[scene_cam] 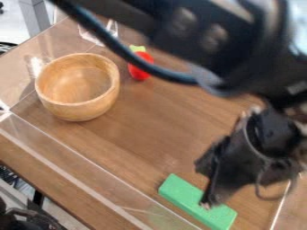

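A green rectangular block [184,196] lies on the wooden table at the lower middle. My dark gripper [214,184], blurred, hangs over the right part of the block, fingers pointing down at it; it looks shut, with nothing seen held. A wooden bowl [77,85] sits at the upper left. A red vegetable [140,68] with a green top lies to the right of it, partly hidden by my arm.
Clear plastic walls or edges [60,166] run along the table's left and front. The middle of the table [144,135] is clear. The arm covers the upper right.
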